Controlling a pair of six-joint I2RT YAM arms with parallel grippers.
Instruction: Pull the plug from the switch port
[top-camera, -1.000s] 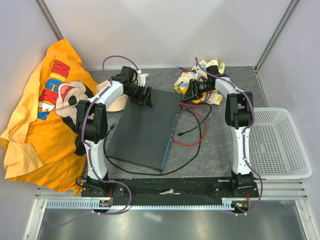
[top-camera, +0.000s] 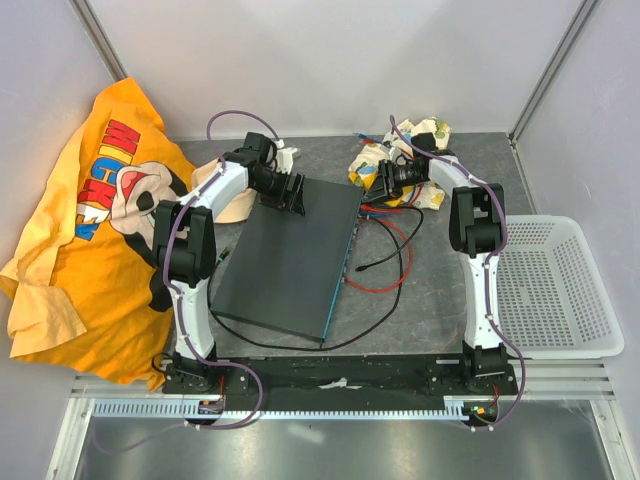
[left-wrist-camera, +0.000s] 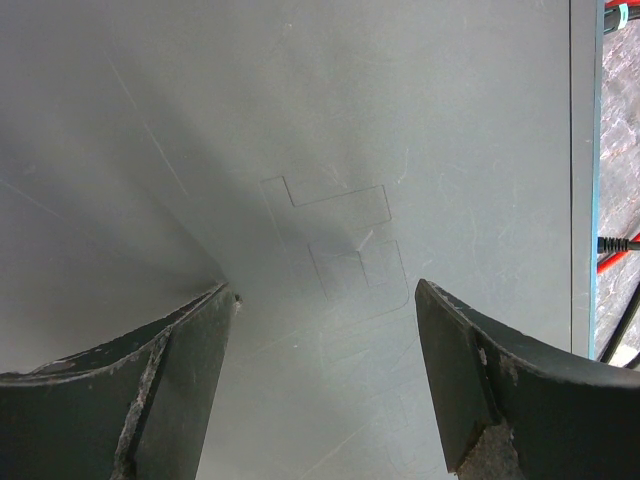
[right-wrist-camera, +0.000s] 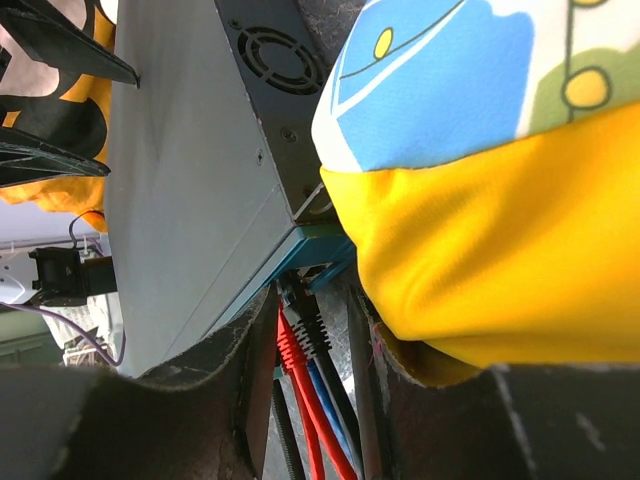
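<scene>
The grey switch (top-camera: 285, 260) lies flat with cables plugged along its right edge. In the right wrist view a black plug (right-wrist-camera: 300, 305) sits in a port at that edge, beside red plugs (right-wrist-camera: 290, 345) and a blue cable. My right gripper is open around the black plug at the switch's upper right corner. My left gripper (top-camera: 292, 195) is open over the switch's top; the left wrist view (left-wrist-camera: 327, 295) shows only bare metal between its fingers, with cable ends along the right edge.
A yellow cloth (top-camera: 100, 230) lies on the left, crumpled patterned cloth (right-wrist-camera: 480, 240) beside the switch's upper right. A white basket (top-camera: 555, 285) stands at the right. Loose black and red cables loop over the table right of the switch.
</scene>
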